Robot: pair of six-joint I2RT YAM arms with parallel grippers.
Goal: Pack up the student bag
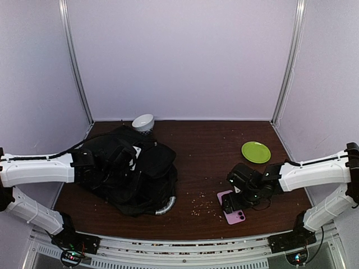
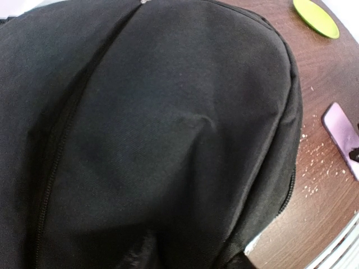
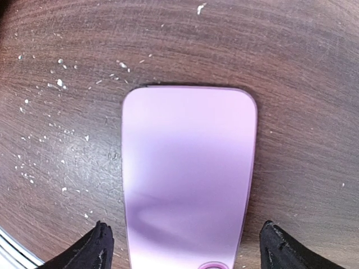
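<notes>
The black student bag (image 2: pixel 168 95) lies on the left of the table and fills most of the left wrist view. Pressed low into its cloth is my left gripper; dark fingertips show apart at the bottom edge with creased fabric between them. Whether they pinch the cloth is hidden. A pink phone (image 3: pixel 188 168) lies flat on the table, back side up, its camera end at the bottom edge of the right wrist view. My right gripper stands open over it, one finger beyond each long side, apart from the phone.
A green plate (image 1: pixel 256 152) lies at the back right, and a white bowl (image 1: pixel 143 123) stands behind the bag. Small pale crumbs (image 1: pixel 203 205) are scattered between bag and phone. The back middle of the table is clear.
</notes>
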